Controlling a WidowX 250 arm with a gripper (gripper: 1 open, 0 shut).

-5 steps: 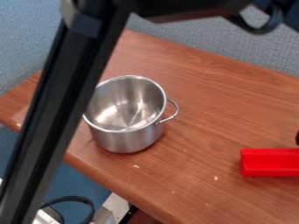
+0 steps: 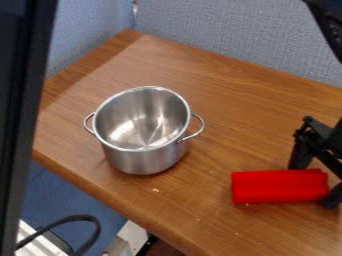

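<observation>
A red oblong block (image 2: 273, 186) lies on the wooden table at the lower right. My black gripper (image 2: 311, 172) comes in from the right edge, its fingers around the block's right end; whether they grip it I cannot tell, as the gripper is partly out of frame. A steel pot (image 2: 143, 132) with two side handles stands upright on the left half of the table, empty.
The wooden table (image 2: 214, 80) is clear behind and between pot and block. Grey-blue partitions (image 2: 247, 30) stand at the back and left. Part of my black arm runs down the left edge, with cables on the floor below.
My gripper has come further into view from the right and down around the block. The red block has shifted leftward. My black arm across the top and left has moved mostly out of view.
</observation>
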